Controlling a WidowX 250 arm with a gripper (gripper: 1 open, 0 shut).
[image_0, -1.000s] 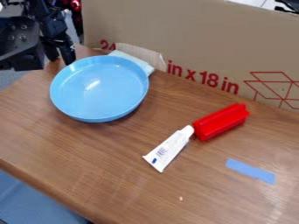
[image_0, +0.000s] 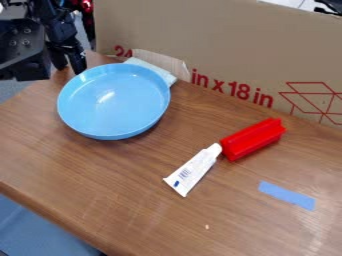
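Note:
My black gripper (image_0: 70, 62) is at the upper left, low beside the back-left rim of a light blue plate (image_0: 114, 100); its fingers are dark and small in view, with nothing visible held between them. A white tube with blue print (image_0: 190, 172) lies on the wooden table at the centre right, its cap toward the back. A red ridged block (image_0: 251, 138) lies just behind it, angled toward the upper right.
A cardboard box wall (image_0: 241, 50) stands along the back, with a pale piece behind the plate. A blue tape strip (image_0: 286, 196) is at the right. The front of the wooden table (image_0: 134, 190) is clear.

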